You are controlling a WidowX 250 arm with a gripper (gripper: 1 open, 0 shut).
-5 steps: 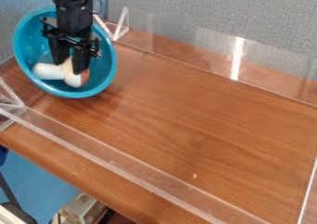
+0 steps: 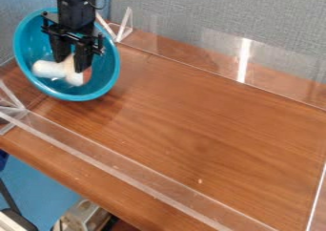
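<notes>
A blue bowl (image 2: 102,82) sits at the table's back left corner. Inside it lie a white cylindrical item (image 2: 49,69) and a pale, cream-coloured item (image 2: 74,77). My black gripper (image 2: 72,53) reaches down into the bowl, over the pale item and touching it, with that item partly hidden beneath. Its fingers appear closed on the pale item, though the tips are hard to make out.
The wooden table (image 2: 211,139) is clear across the middle and right. Low transparent walls border it, with white wire-like pieces at the left. A grey textured panel (image 2: 216,25) stands behind.
The gripper and the items in the bowl have shifted only very slightly; the bowl stays where it was.
</notes>
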